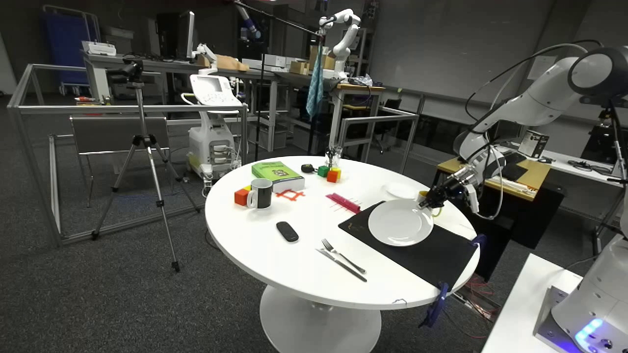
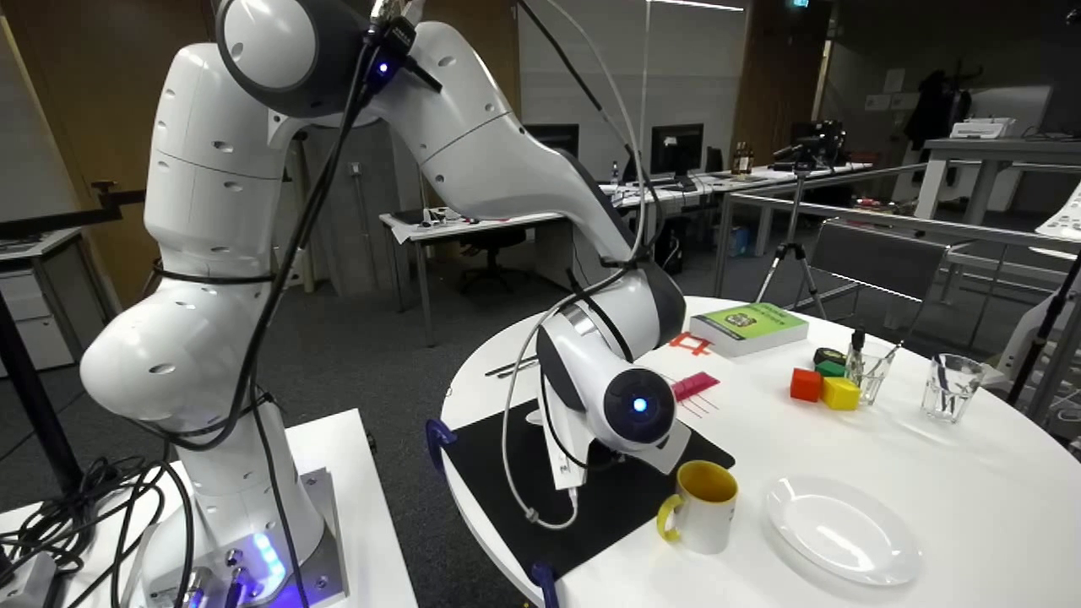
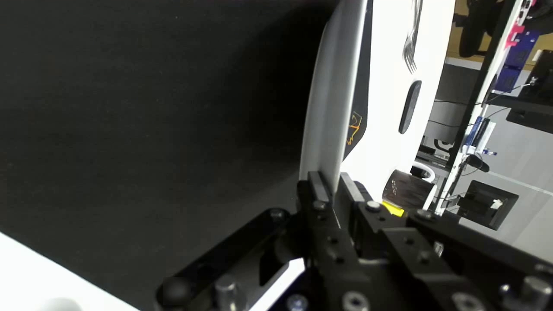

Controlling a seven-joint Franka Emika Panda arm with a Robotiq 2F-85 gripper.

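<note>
A white plate is over the black mat, tilted, with its far rim in my gripper. Seen from the wrist, the plate stands nearly edge-on, and my gripper is shut on its rim. Dark mat surface fills the left of that view. In the second exterior view my arm hides most of the plate, and the fingers cannot be seen there.
A yellow-white mug and a second white plate stand close by the arm. A fork and knife lie left of the mat. Blue clamps hold the mat's edge. Open table lies around the black mouse.
</note>
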